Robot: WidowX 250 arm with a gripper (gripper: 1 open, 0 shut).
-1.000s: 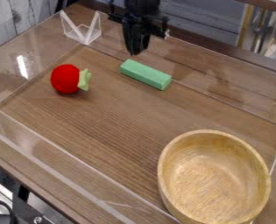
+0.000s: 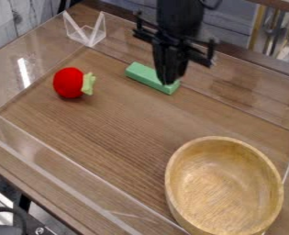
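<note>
The dark robot gripper [image 2: 176, 66] reaches down from the top centre, blurred, over a green block [image 2: 144, 75] lying on the wooden table. Its fingers appear close above the block's right part and partly hide it; whether they touch it or are open or shut is not clear. A red ball-like object [image 2: 70, 82] with a pale green part lies to the left. A pale yellow bowl [image 2: 223, 207] sits at the lower right.
A clear rack-like holder [image 2: 85, 27] stands at the upper left. Dark cables run along the left edges. The middle and lower left of the table [image 2: 110, 156] are bare.
The gripper has moved down and to the right from the back of the table, and now covers part of the area around the green block.
</note>
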